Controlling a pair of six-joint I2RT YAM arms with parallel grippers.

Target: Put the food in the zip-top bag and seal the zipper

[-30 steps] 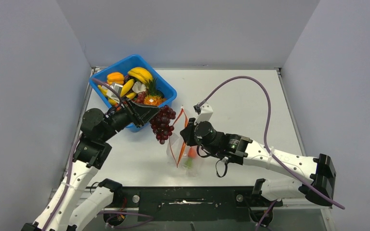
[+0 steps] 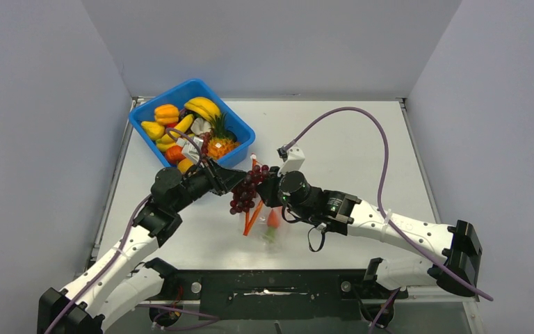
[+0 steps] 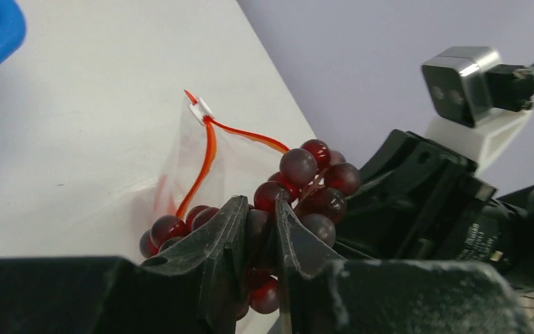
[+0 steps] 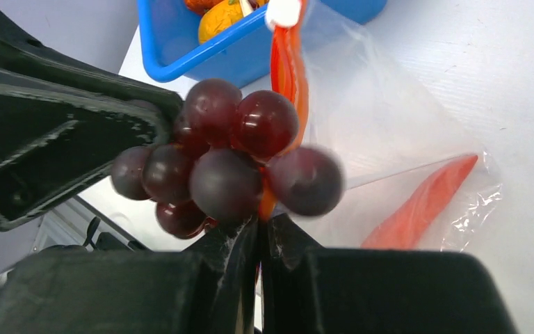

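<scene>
A bunch of dark red grapes (image 2: 244, 197) hangs from my left gripper, which is shut on it. The clear zip top bag (image 4: 396, 118) has an orange zipper (image 3: 203, 163) with a white slider (image 3: 201, 110). My right gripper is shut on the bag's edge by the orange strip. The grapes lie over the bag's mouth, against the right gripper; whether any of them are inside cannot be told. Through the clear film shows a red-orange food piece (image 4: 424, 205) with a green end, low in the bag.
A blue bin (image 2: 242, 154) of toy fruit and vegetables, with bananas (image 2: 203, 106) and a pineapple (image 2: 221, 145), stands at the back left. The table's right side (image 2: 361, 153) is mostly bare. Both grippers are very close together over the bag.
My left gripper has carried the grapes rightward and slightly down, from beside the bag to over its mouth. The bag's opening looks narrower. The right arm has shifted only a little to the left.
</scene>
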